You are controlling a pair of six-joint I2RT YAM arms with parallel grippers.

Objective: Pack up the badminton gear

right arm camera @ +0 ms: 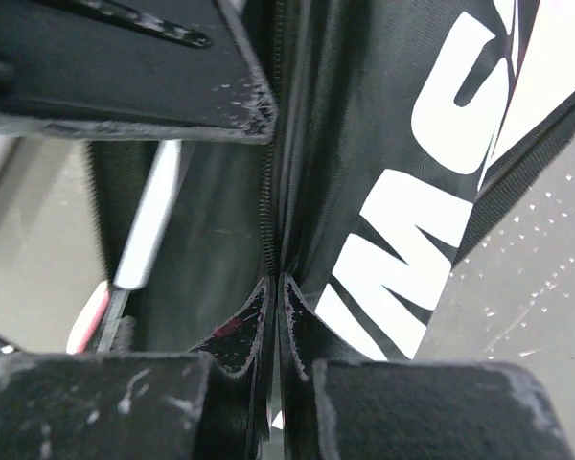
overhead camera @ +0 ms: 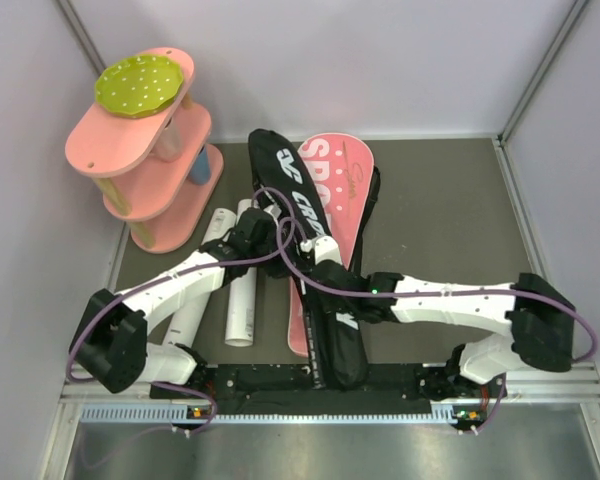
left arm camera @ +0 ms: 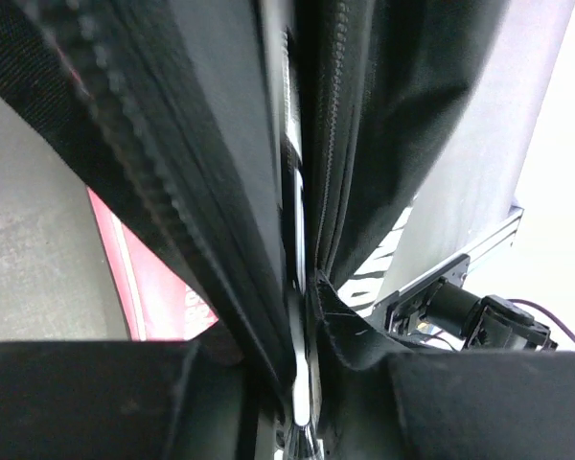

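The black racket bag (overhead camera: 290, 185) with white lettering lies lengthwise over a pink bag (overhead camera: 342, 170). Both grippers are at its zip, near the middle. In the left wrist view my left gripper is down in the folds along the zip, a thin white shaft (left arm camera: 297, 240) between its fingers; how far it is closed is unclear. My right gripper is shut at the zip edge beside large white letters; any zip puller between its tips is hidden. A white shaft (right arm camera: 149, 216) shows inside the bag.
Two white tubes (overhead camera: 240, 310) lie left of the bag. A pink three-tier shelf (overhead camera: 115, 150) with a green tray (overhead camera: 138, 85) stands at back left. The floor at right (overhead camera: 440, 210) is clear.
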